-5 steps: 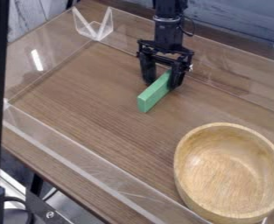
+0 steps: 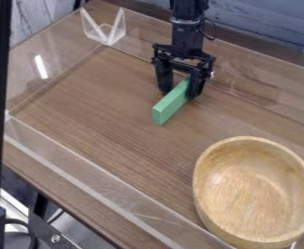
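Observation:
A green elongated block (image 2: 170,106) lies on the wooden table at the upper middle, angled from lower left to upper right. The black gripper (image 2: 179,76) is down over its upper end, its fingers around that part. Whether they are closed on it is too small and dark to tell.
A large round wooden bowl (image 2: 249,190) takes up the lower right. A clear angular object (image 2: 102,26) sits at the back left. The table's middle and left (image 2: 96,136) are bare. Dark cables and hardware run along the lower left edge.

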